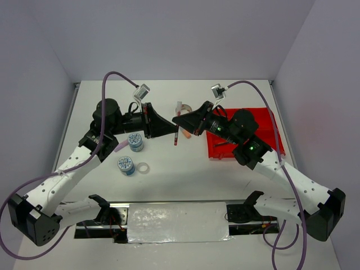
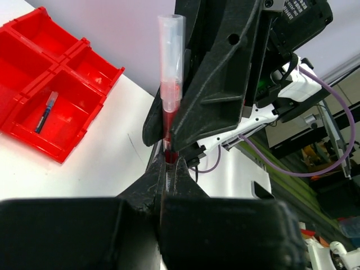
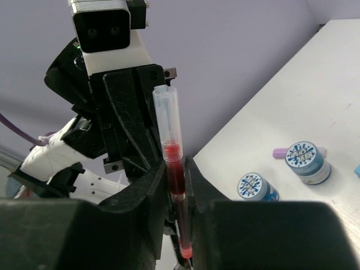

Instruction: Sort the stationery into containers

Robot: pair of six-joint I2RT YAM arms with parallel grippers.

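Observation:
A red pen with a clear cap [image 1: 177,132] stands upright between my two grippers over the middle of the table. My left gripper [image 1: 171,128] is shut on its lower part, as the left wrist view [image 2: 169,169] shows. My right gripper [image 1: 183,119] surrounds the pen higher up; in the right wrist view [image 3: 177,180] its fingers are beside the barrel, and whether they grip it I cannot tell. The red divided container [image 1: 219,151] is at the right, with a dark pen [image 2: 44,117] in one compartment.
On the left lie two blue-lidded jars [image 1: 126,165] [image 3: 304,160], a pink item [image 3: 279,153] and a pale ring [image 1: 143,167]. An orange item [image 1: 186,134] and another ring lie partly hidden beneath my right gripper. The front middle of the table is clear.

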